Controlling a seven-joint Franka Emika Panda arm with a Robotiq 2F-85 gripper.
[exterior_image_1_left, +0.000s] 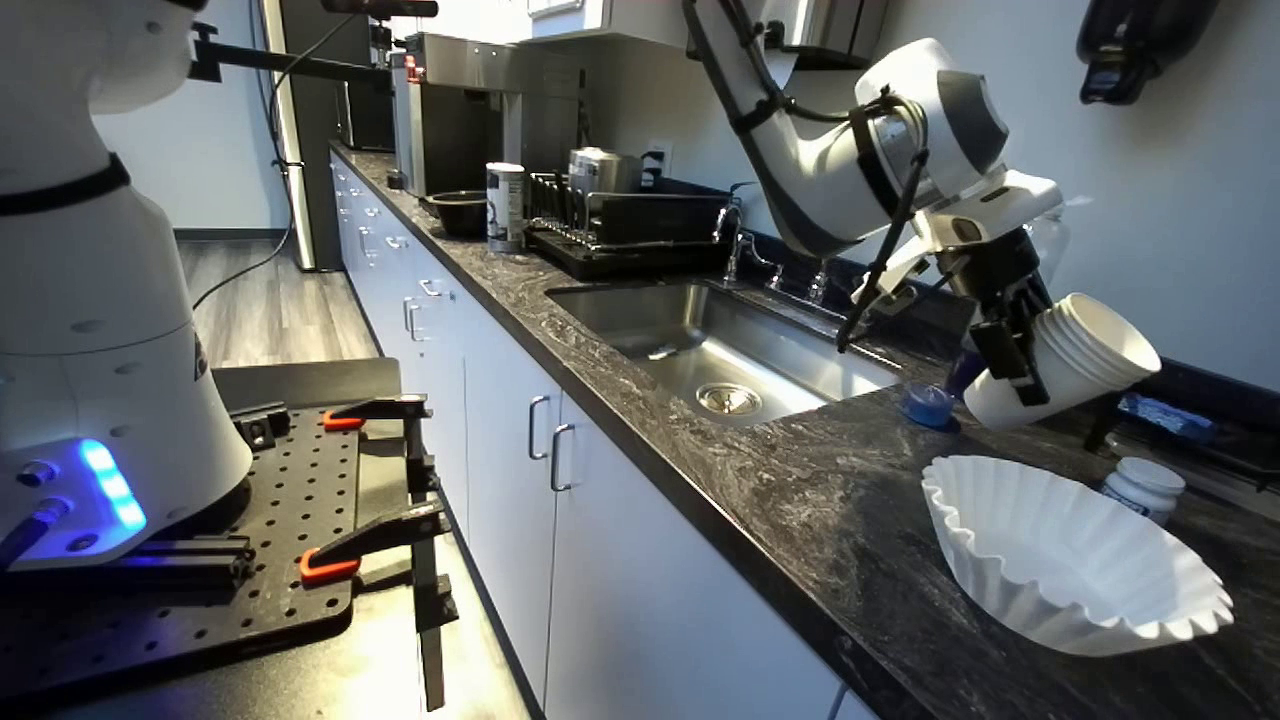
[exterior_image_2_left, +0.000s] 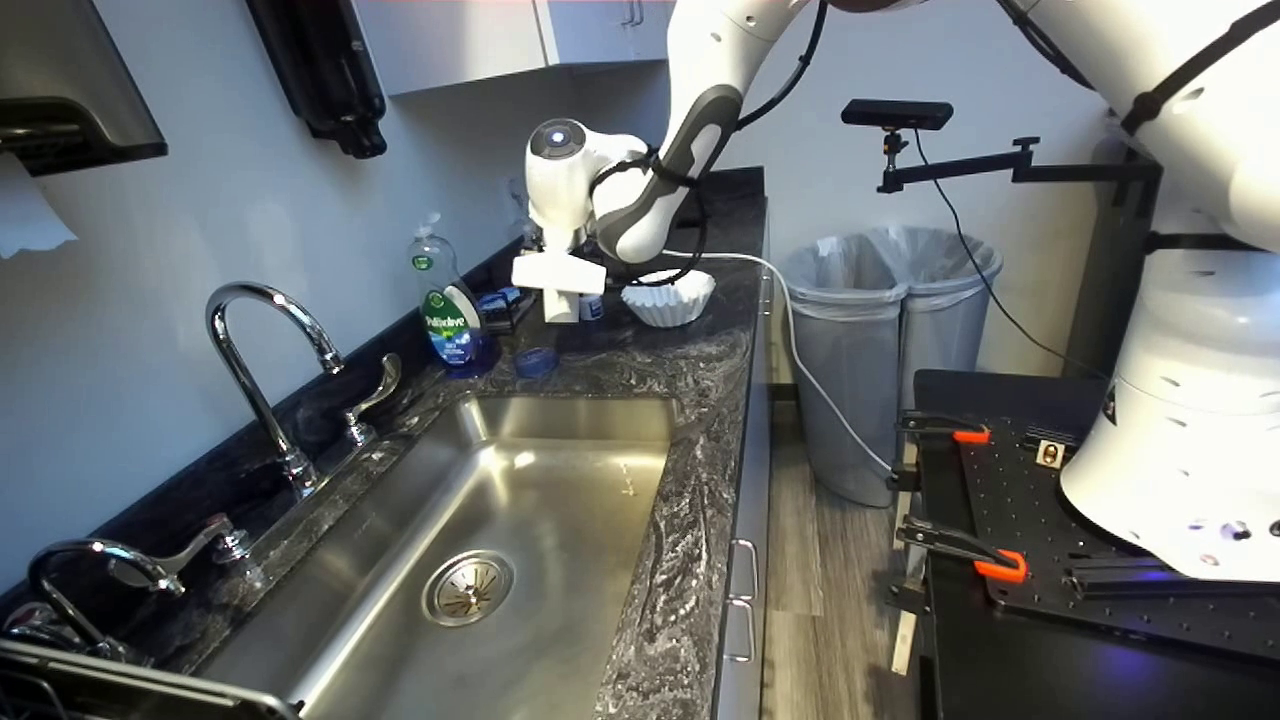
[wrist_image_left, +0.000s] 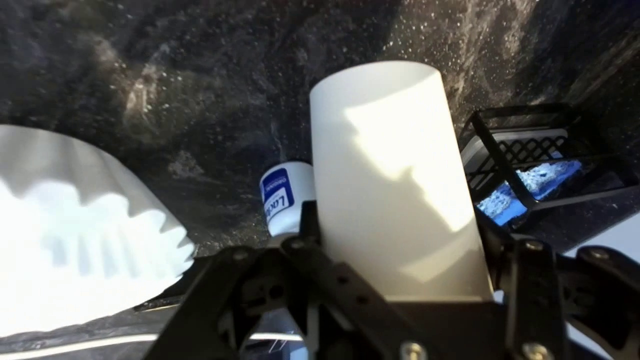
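Observation:
A stack of white cups (exterior_image_1_left: 1076, 352) is tilted in the air over the counter, its open end up and to the right in exterior view 1. Around its side my gripper (exterior_image_1_left: 1020, 360) is shut. From the wrist, the outermost cup (wrist_image_left: 393, 180) fills the space between the two black fingers, its closed base pointing away from me. In exterior view 2 the pale cup stack (exterior_image_2_left: 560, 305) shows only in part below the hand. Close by on the counter rests a fluted white coffee filter (exterior_image_1_left: 1068, 552), apart from the cups.
A small white bottle with a blue label (wrist_image_left: 288, 195) stands beside the filter. The dish soap bottle (exterior_image_2_left: 450, 306), a blue lid-like item (exterior_image_1_left: 927, 404) and a black wire caddy with a sponge (wrist_image_left: 528, 180) are near the wall. The steel sink (exterior_image_2_left: 552, 420) is empty.

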